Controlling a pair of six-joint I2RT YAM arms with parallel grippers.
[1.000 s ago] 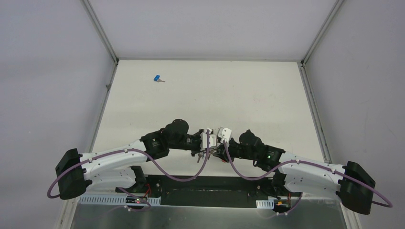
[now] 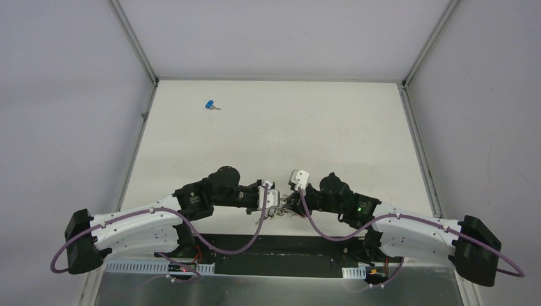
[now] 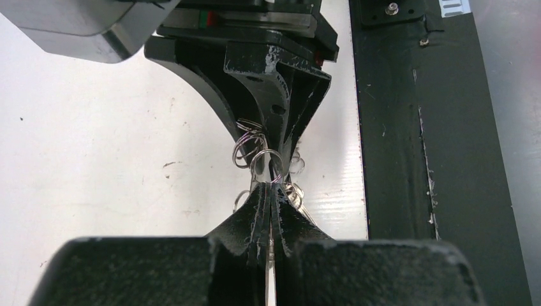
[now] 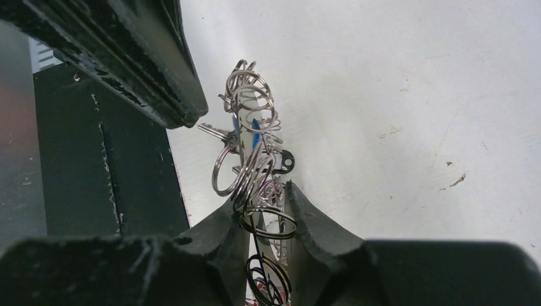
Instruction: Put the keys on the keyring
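Note:
A cluster of metal keyrings and keys (image 4: 250, 102) hangs where my two grippers meet, near the table's front middle in the top view. My left gripper is shut, with rings just beyond its tips. In the right wrist view, rings lie at and between the fingertips of my right gripper; whether these grip them is unclear. A loose key with a blue head (image 2: 210, 104) lies at the back left of the table.
The white table (image 2: 287, 121) is otherwise clear across its middle and back. A black strip (image 3: 421, 159) runs along the front edge. Walls close in both sides.
The right arm looks unchanged.

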